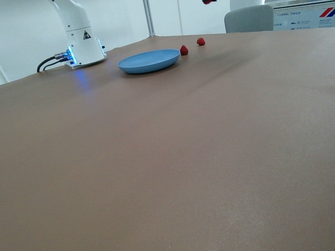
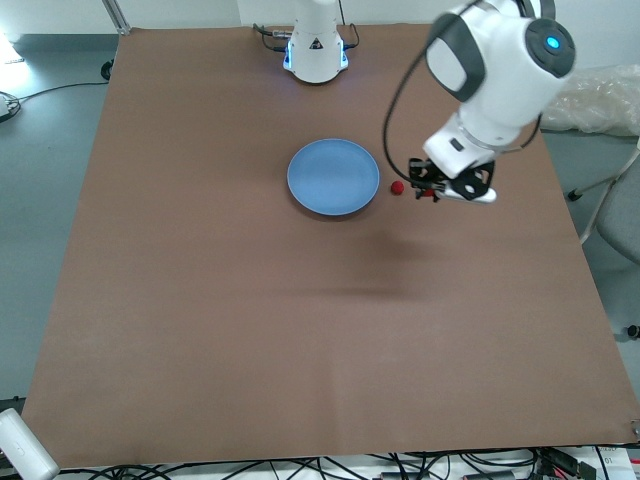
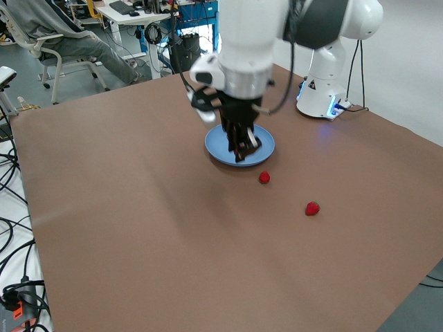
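Note:
A blue plate [image 2: 333,176] lies on the brown table, also seen in the top view [image 1: 148,58]. Beside it is a red strawberry [image 2: 397,188]; the right and top views show two strawberries [image 3: 312,208] [image 3: 264,178] on the table. My gripper [image 2: 432,192] hangs right of the plate in the left view, with something red at it; in the top view only a red-and-dark tip [image 1: 208,1] shows at the upper edge. In the right view the gripper [image 3: 242,149] appears in front of the plate. Whether the gripper is open or shut is unclear.
My white arm's base [image 2: 315,55] stands at the table's back with cables. A chair [image 2: 620,210] is beyond the table's side. Much of the table [image 2: 300,320] is clear.

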